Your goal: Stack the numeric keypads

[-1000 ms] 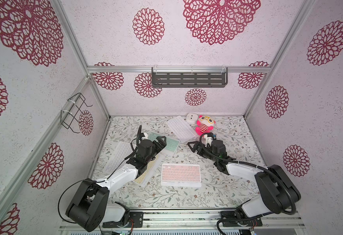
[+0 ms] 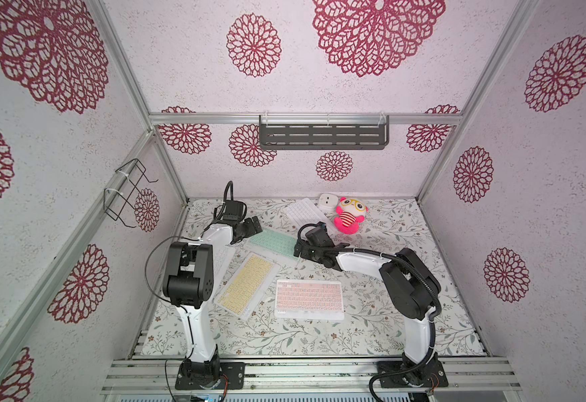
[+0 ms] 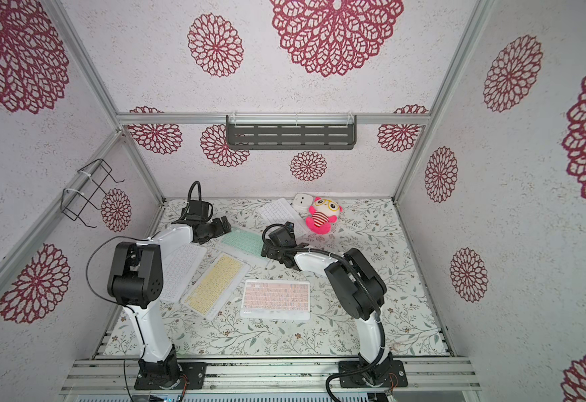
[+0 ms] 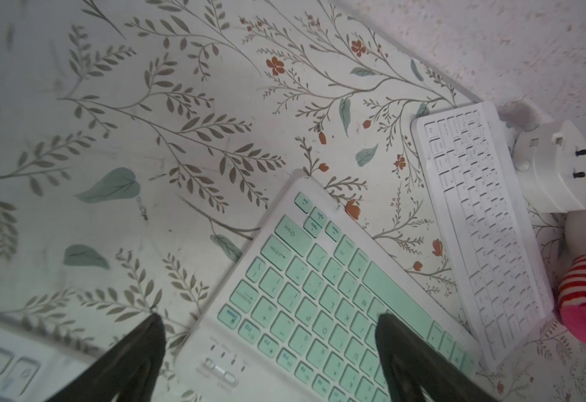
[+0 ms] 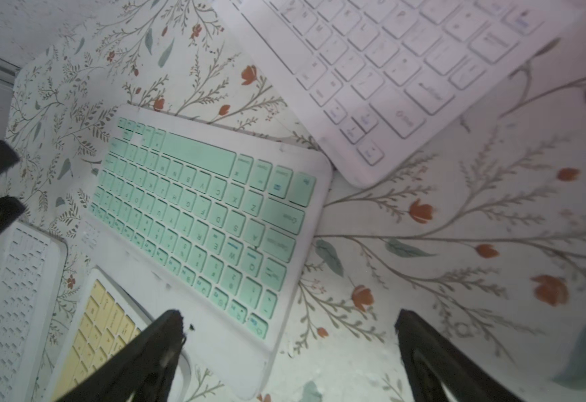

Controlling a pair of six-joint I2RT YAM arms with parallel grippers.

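A green-keyed keypad [image 2: 274, 242] lies flat toward the back of the table. My left gripper [image 2: 256, 228] is open above its left end; in the left wrist view the keypad [image 4: 313, 294] shows beyond the spread fingers [image 4: 129, 361]. Over the right end hangs my right gripper [image 2: 297, 249], also open, nothing between its fingers. A white keypad [image 5: 380, 73] sits just behind the green one. The yellow-keyed keypad [image 2: 246, 284] lies at front left, its corner close to the green keypad. Nearest the front is the pink-keyed keypad [image 2: 309, 298]. Another white keypad [image 3: 183, 271] lies far left, partly hidden by the left arm.
A pink owl toy [image 2: 350, 214] and a white plug adapter [image 2: 327, 202] stand beside the rear white keypad. The right side of the table is bare. A dark shelf [image 2: 323, 136] hangs on the back wall.
My left gripper has moved left and back, uncovering the yellow keypad. The right gripper has moved left, from beside the green keypad to over its right end. The keypads lie where they were.
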